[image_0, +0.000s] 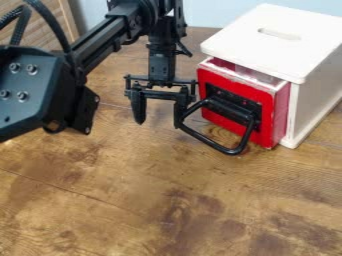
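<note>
A white box (274, 40) with a red front panel (267, 129) stands at the right on the wooden floor. A black handle (227, 145) juts out from that red front toward the lower left. My black gripper (159, 106) hangs from the arm just left of the red front, its fingers pointing down, apart from each other and standing open. The right finger is at or very near the left end of the handle; whether they touch I cannot tell.
Bare wooden surface (160, 210) fills the foreground. A pale wall and wooden panelling lie behind the arm at the upper left.
</note>
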